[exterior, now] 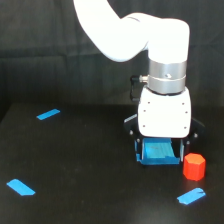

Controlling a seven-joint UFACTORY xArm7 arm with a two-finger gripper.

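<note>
My gripper is low over the table at the right, its fingers apart. A flat-looking blue piece with a lighter patch lies below the white gripper body, between the two dark fingers. Contact between those fingers and the blue piece cannot be made out. Just right of the right finger stands a red six-sided block, with its facets showing. Whether the finger touches it is unclear. The gripper body hides the far edge of the blue piece.
Blue strips lie on the black table: one far left, one near left and one near right, just in front of the red block. The table's left and middle are otherwise clear. A dark curtain hangs behind.
</note>
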